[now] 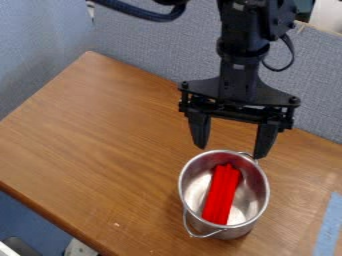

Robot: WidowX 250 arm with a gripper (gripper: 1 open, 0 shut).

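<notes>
My gripper (231, 141) stands open above and a little behind a metal pot (195, 180), its two dark fingers hanging apart with nothing seen between them. Inside the pot lies a long red object (221, 195), tilted along the pot's length. The pot has a thin wire handle at its rim.
The wooden table (94, 140) is bare to the left of the pot. A light blue strip (325, 225) lies at the lower right. Grey-blue padded walls stand at the back and left, and some dark items show at the bottom left corner.
</notes>
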